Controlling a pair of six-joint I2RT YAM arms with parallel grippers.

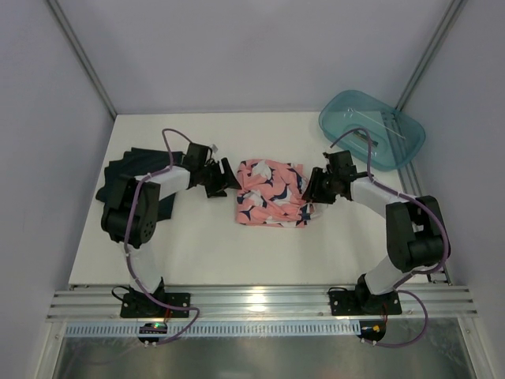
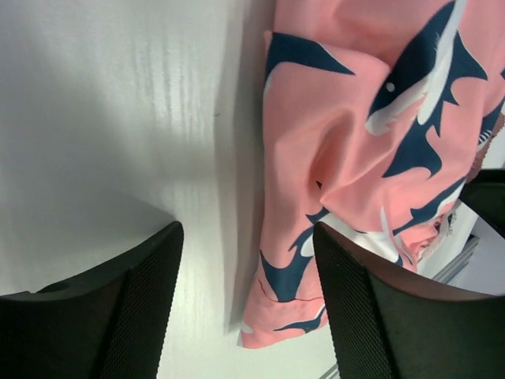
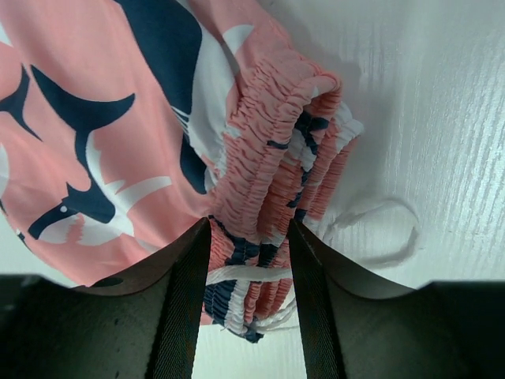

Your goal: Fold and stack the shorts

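Pink shorts (image 1: 272, 197) with a navy and white pattern lie bunched in the middle of the table, folded into a rough rectangle. At their left edge is my left gripper (image 1: 228, 180); the left wrist view has its fingers (image 2: 162, 257) apart, with the cloth's edge running through the gap. My right gripper (image 1: 314, 189) is at the right side, over the gathered waistband (image 3: 264, 150). Its fingers (image 3: 185, 268) stand apart, more narrowly, with waistband and a white drawstring (image 3: 248, 273) showing between and beneath them. Neither gripper visibly pinches the cloth.
A flat black cloth (image 1: 138, 163) lies on the left of the table, partly under the left arm. A blue translucent bin (image 1: 339, 106) stands at the back right corner. Bare white table (image 1: 237, 257) shows in front of the shorts.
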